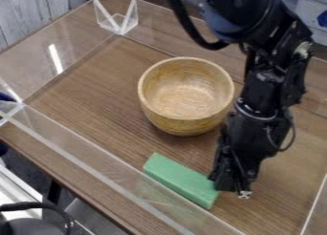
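A green rectangular block (178,179) lies flat on the wooden table near the front, angled down to the right. My black gripper (232,188) hangs low at its right end, close against it. The gripper appears shut; whether anything is between its fingertips is hard to see. A tan round bowl (185,96) stands behind the block, to the left of my arm.
A clear plastic wall (96,158) runs diagonally along the table's front-left edge. A small transparent piece (117,18) is at the back left. The wooden surface (96,96) left of the bowl is clear.
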